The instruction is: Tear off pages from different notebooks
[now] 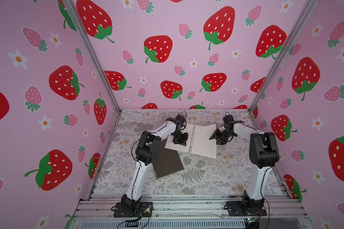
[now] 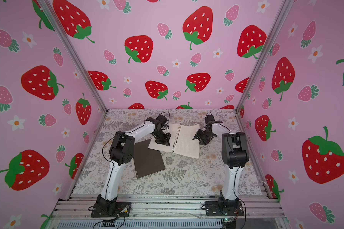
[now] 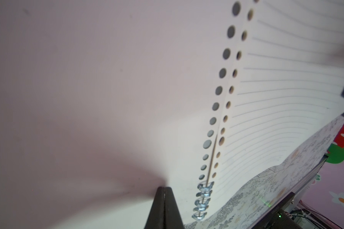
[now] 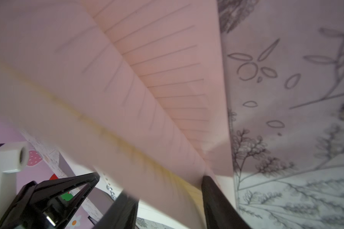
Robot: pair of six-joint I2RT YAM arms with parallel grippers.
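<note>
An open spiral notebook (image 1: pixel 203 142) with white lined pages lies on the patterned table. My left gripper is shut, its tips pressed on the left page near the binding. My right gripper is part open at the notebook's right edge; a curled page (image 4: pixel 133 129) rises between and over its fingers, with more lined paper behind it. Whether it grips that page, I cannot tell. A closed dark notebook (image 2: pixel 149 162) lies in front and to the left, partly under the open one.
The patterned table (image 1: pixel 225 171) is clear at the front right and far left. Pink strawberry-print walls enclose the back and sides.
</note>
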